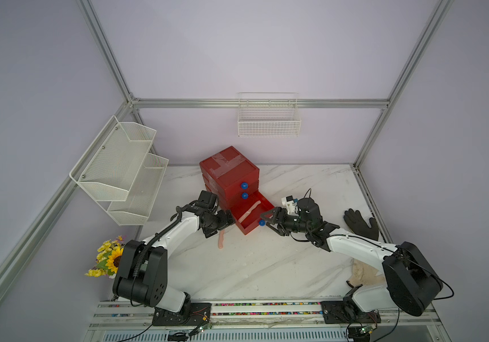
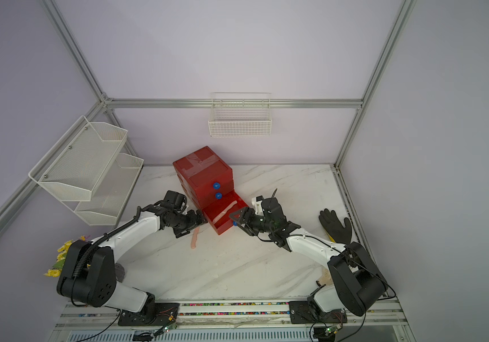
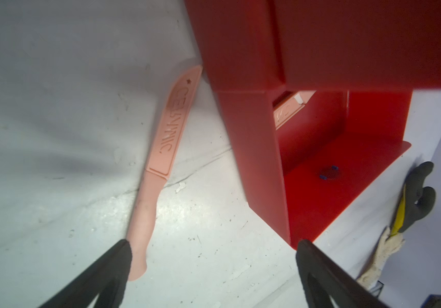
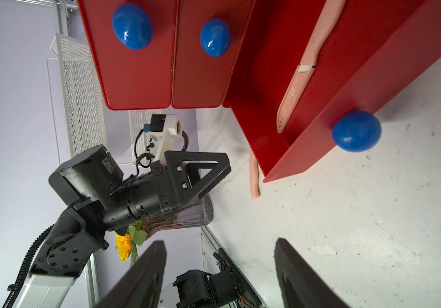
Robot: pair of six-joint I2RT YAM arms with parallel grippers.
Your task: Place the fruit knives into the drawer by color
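A pink ceramic knife (image 3: 171, 128) lies on the marble table beside the red drawer box (image 1: 227, 165). The lowest drawer is pulled out, with another pink knife (image 4: 294, 92) inside. My left gripper hangs open above the loose knife, its fingers apart and nothing held. My right gripper stands open at the drawer's front, near its blue knob (image 4: 356, 131), with nothing between its fingers. The two upper drawers are closed.
Gloves (image 1: 361, 222) lie at the right edge. A flower pot with sunflowers (image 1: 110, 256) stands at the left, below white wire racks (image 1: 124, 159). The front middle and back right of the table are clear.
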